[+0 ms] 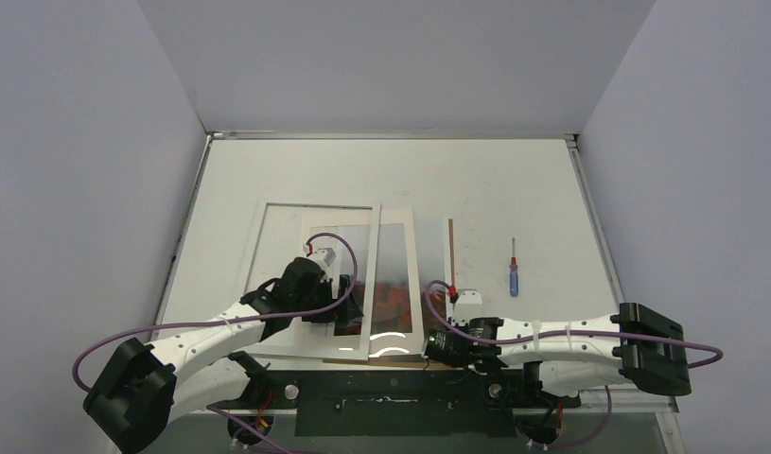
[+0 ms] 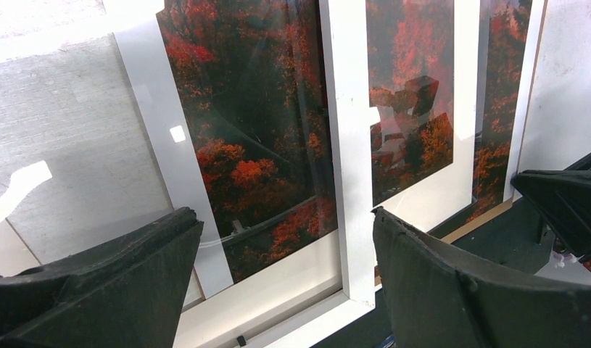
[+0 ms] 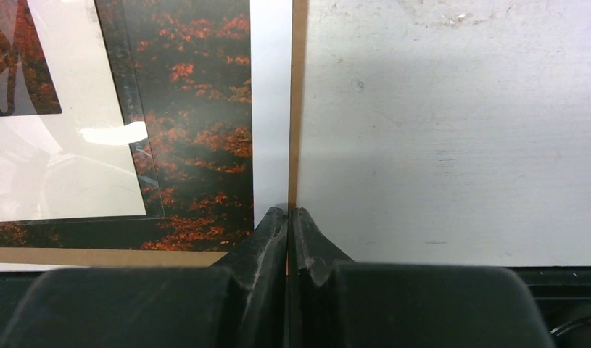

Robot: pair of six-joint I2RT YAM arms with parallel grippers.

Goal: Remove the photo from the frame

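Observation:
The white frame (image 1: 251, 251) lies at the table's front left, its right bar (image 2: 348, 138) crossing the autumn-forest photo (image 2: 249, 145). To the right of that bar a cream mat (image 2: 464, 109) and clear sheet cover part of the photo. The photo's white border (image 3: 271, 109) and the brown backing board (image 3: 297, 101) show in the right wrist view. My right gripper is shut above the board's front right corner, the board outside its fingers. Over the frame, my left gripper stands open with nothing gripped.
A screwdriver (image 1: 514, 274) with a blue handle lies to the right. White table (image 1: 400, 175) is bare behind the frame and, except for the screwdriver, right of the board. The dark front ledge (image 1: 405, 407) runs just below the photo's front edge.

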